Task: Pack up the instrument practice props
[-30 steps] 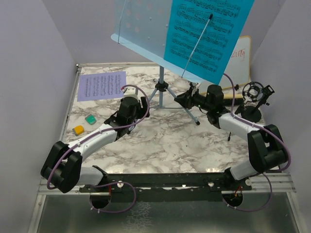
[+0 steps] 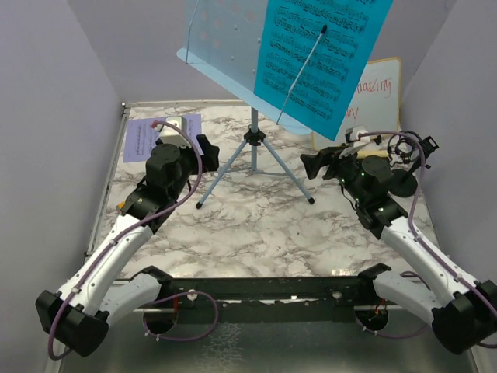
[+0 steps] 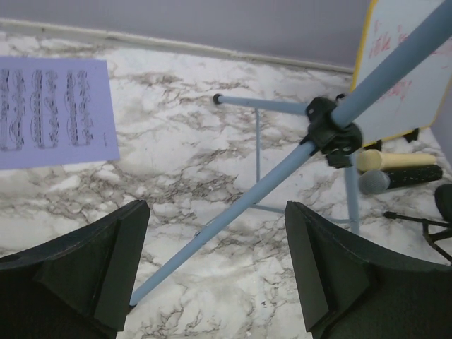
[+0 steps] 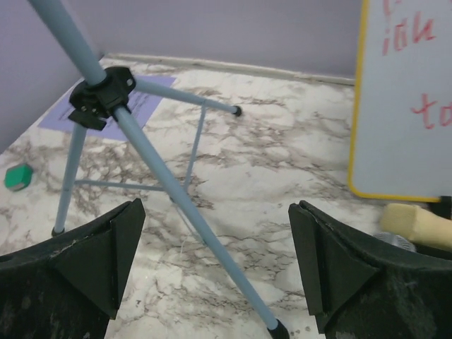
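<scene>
A blue music stand with its tripod legs (image 2: 279, 162) stands upright at the middle back of the marble table. Turquoise sheet music (image 2: 320, 58) rests on its tilted desk under a thin wire holder. Just left of the tripod is my left gripper (image 2: 208, 153), its fingers (image 3: 106, 265) apart and empty. A tripod leg (image 3: 233, 210) shows beyond that gap. On the other side, my right gripper (image 2: 312, 165) is open and clear of the stand, with another leg (image 4: 194, 215) seen past its fingers (image 4: 346, 268).
Purple sheet music (image 3: 56, 116) lies flat at the back left. A whiteboard (image 4: 406, 106) with red writing leans at the back right, near a cream cylinder (image 4: 413, 222). A green block (image 4: 18, 176) sits at the left. The front middle is bare.
The stand has shifted slightly left. Both grippers have drawn outward from its legs, left one leftward, right one rightward. The left arm now covers the green block in the top view.
</scene>
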